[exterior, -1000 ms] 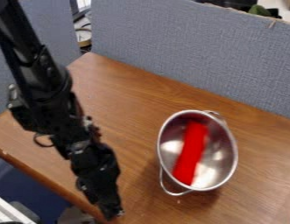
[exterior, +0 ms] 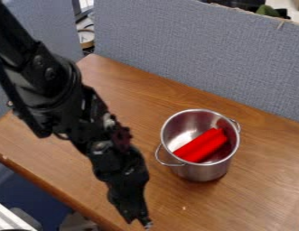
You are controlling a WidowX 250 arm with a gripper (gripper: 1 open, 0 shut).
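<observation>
A steel pot (exterior: 217, 170) with two wire handles stands upright on the wooden table (exterior: 260, 198), right of centre. Inside it lies a long, ridged red object (exterior: 201, 144), tilted diagonally. My black gripper (exterior: 142, 218) points down at the lower middle, left of the pot and nearer the front edge, apart from the pot. It appears shut, with nothing visible between its fingers.
Grey padded panels (exterior: 200, 45) border the table at the back and left. The table's front left edge runs beside the arm. The wood is clear behind and right of the pot.
My gripper has shifted right and slightly down. The pot, which was tipped toward the camera, now stands more upright and farther back, with the red object shifted inside it.
</observation>
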